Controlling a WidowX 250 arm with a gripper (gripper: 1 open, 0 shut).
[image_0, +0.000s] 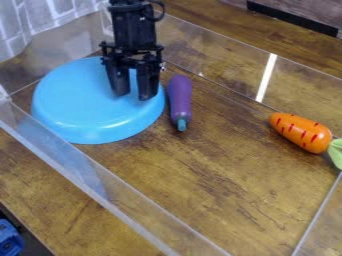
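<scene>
The black gripper (134, 77) hangs at the upper middle, its fingers down over or on a blue round plastic object (83, 110), perhaps an upturned bowl or lid. Whether the fingers are open or shut on its edge cannot be made out. Just right of the blue object lies a purple eggplant-like toy (181, 98). An orange carrot toy (301, 131) with a green top lies at the right.
Clear plastic walls border the wooden surface (221, 185). A blue item (8, 240) shows at the lower left corner, outside the wall. The middle and lower right of the floor are bare.
</scene>
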